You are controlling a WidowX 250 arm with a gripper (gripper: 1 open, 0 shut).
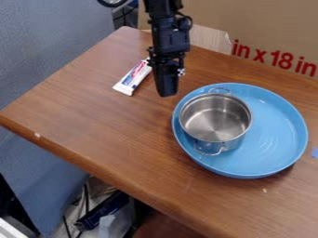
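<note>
A black robot arm reaches down from the top with its gripper (166, 84) hanging over the wooden table, just left of a blue plate (273, 138). A steel pot (215, 119) with wire handles sits on that plate, toward its left side. A white toothpaste tube (132, 78) with red and blue print lies behind and left of the gripper. I cannot make out whether the fingers are apart or together.
The wooden table (87, 116) is clear on the left and front. A cardboard box (263, 37) with red print stands at the back. A small blue piece lies at the right edge. Cables and clutter lie below the table.
</note>
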